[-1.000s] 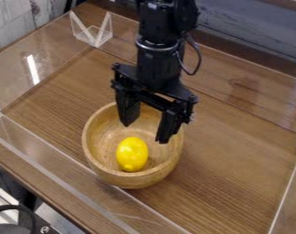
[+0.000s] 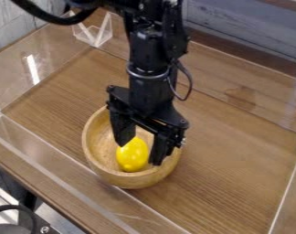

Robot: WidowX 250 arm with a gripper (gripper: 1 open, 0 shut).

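A yellow egg-shaped object (image 2: pixel 132 154) lies inside a round tan wooden bowl (image 2: pixel 107 164) at the lower middle of the camera view. My black gripper (image 2: pixel 136 130) is over the bowl, its fingers open around and just above the yellow object, which partly shows beneath them. Whether the fingers touch it I cannot tell.
The wooden table (image 2: pixel 236 137) is clear to the right of the bowl and at the left. A clear V-shaped plastic stand (image 2: pixel 93 29) stands at the back left. A black cable runs at the lower left edge.
My gripper has moved down and slightly toward the front, lower into the bowl and closer over the yellow object.
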